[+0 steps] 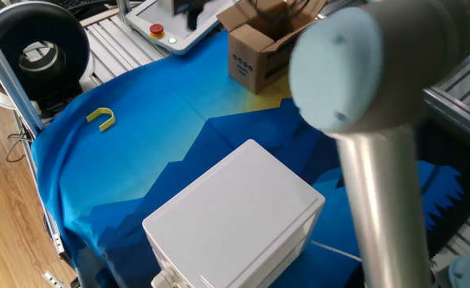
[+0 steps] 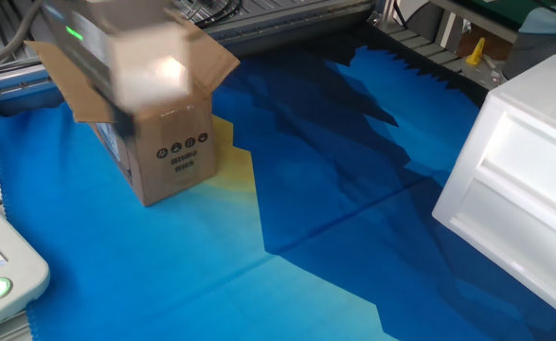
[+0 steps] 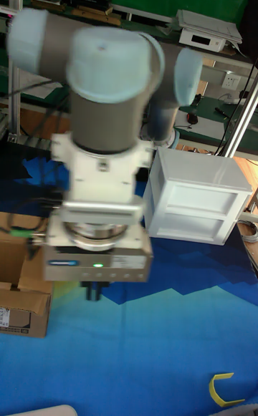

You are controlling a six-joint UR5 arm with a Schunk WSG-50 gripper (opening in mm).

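In exterior view 3 my gripper (image 3: 92,291) hangs over the blue cloth, to the right of the cardboard box (image 3: 29,311). Its two dark fingers stand close together, with nothing visible between them. Motion blurs the same gripper (image 2: 123,123) in exterior view 2, where it shows in front of the box (image 2: 178,156). Only its lower end is visible at the top edge of exterior view 1. A yellow curved strip (image 1: 110,125) lies on the cloth, well apart from the gripper. The white drawer unit (image 1: 235,216) stands at the near side, its drawer fronts (image 3: 200,200) closed.
The box stands with its flaps up, and cables hang by it. A teach pendant (image 1: 178,36) with a red stop button (image 1: 156,30) rests at the table's edge. Bare blue cloth (image 1: 158,120) spreads between the strip, box and drawer unit. A black ring-shaped object (image 1: 38,52) sits far left.
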